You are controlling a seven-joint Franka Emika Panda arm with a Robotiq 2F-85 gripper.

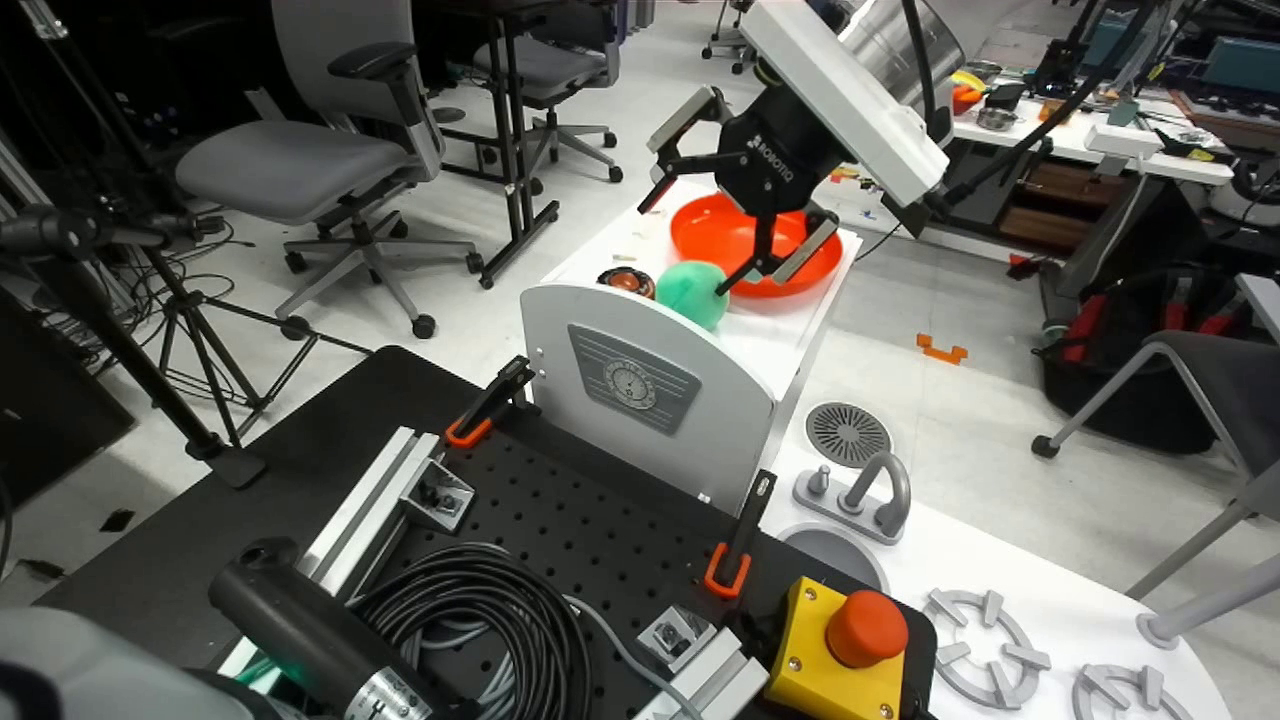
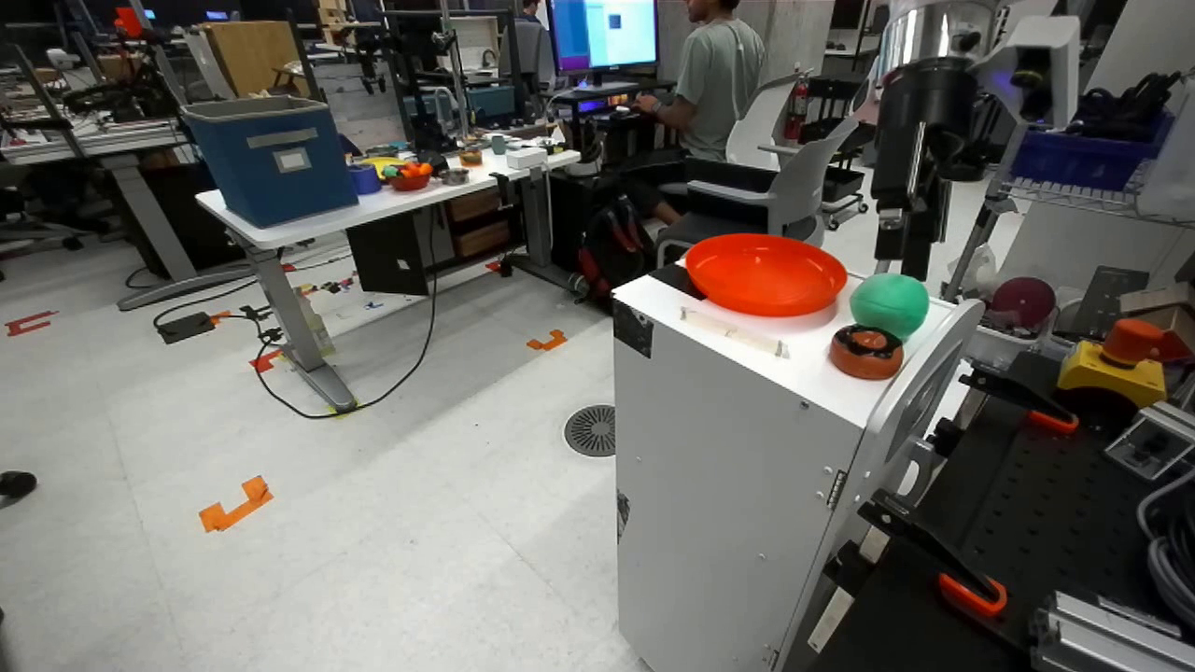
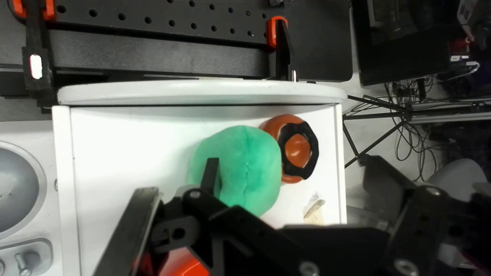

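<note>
My gripper (image 1: 690,246) stands open above the white cabinet top (image 2: 717,336), its fingers spread wide with nothing held. A round green plush (image 3: 241,170) rests on that top near the curved grey back panel. In the wrist view one fingertip (image 3: 210,177) overlaps the plush; whether they touch, I cannot tell. Against the plush sits a brown ring-like toy with a black band (image 3: 298,149). A wide orange-red plate (image 2: 766,274) lies at the other end of the top, partly behind the gripper in exterior view 1.
The curved panel (image 1: 648,390) rises along one edge of the cabinet top. Clamps (image 1: 741,534) and a black perforated board (image 1: 540,498) lie beyond it. A toy sink with a faucet (image 1: 882,492) adjoins. Bare white surface shows beside the plush in the wrist view.
</note>
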